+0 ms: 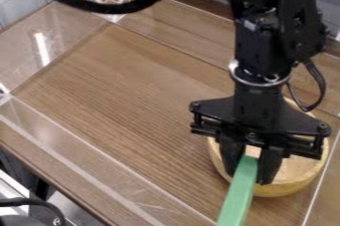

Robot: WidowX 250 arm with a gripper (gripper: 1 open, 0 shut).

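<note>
My black gripper is low at the right of the camera view, shut on a green stick-like object that points down toward the bottom edge. Its fingers are over a round pale yellow bowl, which the arm partly hides. The upper end of the green object is hidden at the fingers.
A wooden tray floor with clear walls takes up most of the view, and its left and middle are bare. A black cable or part lies at the bottom left corner. The arm's cable arches across the top.
</note>
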